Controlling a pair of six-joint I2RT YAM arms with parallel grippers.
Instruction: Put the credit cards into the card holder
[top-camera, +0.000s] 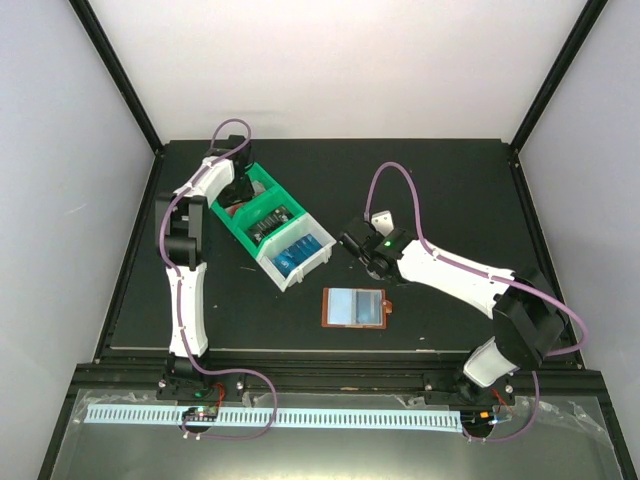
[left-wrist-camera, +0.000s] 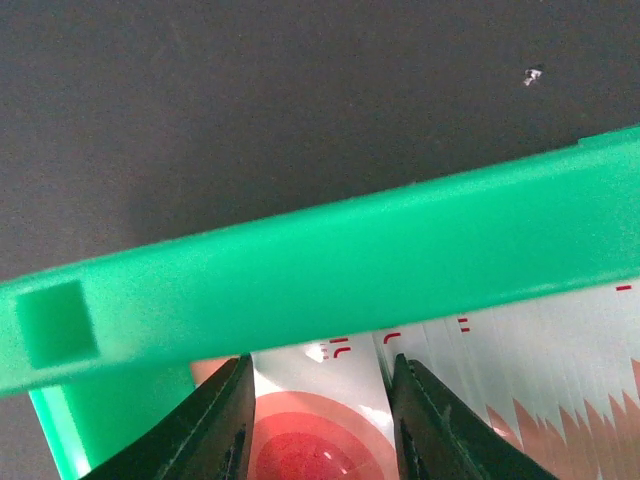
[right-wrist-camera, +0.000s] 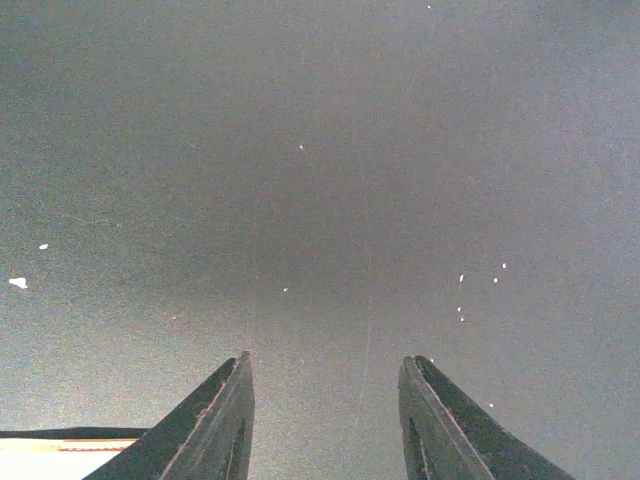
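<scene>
My left gripper is part open over the far compartment of the green bin (left-wrist-camera: 330, 270). Between and below its fingers lies a white card with a red round print (left-wrist-camera: 310, 445); the frames show no grip on it. To the right of it lies another card (left-wrist-camera: 555, 370), pale with a brown jagged print. The brown card holder (top-camera: 325, 308), with clear pockets, lies open on the table near the front. My right gripper hangs above the table behind the holder, open, with bare black surface between its fingers.
Dark cards (top-camera: 270, 224) fill the middle green compartment, and blue cards (top-camera: 297, 255) lie in the white bin (top-camera: 325, 257). A pale edge (right-wrist-camera: 60, 460) shows at the right wrist view's lower left. The table's right side (top-camera: 470, 200) is clear.
</scene>
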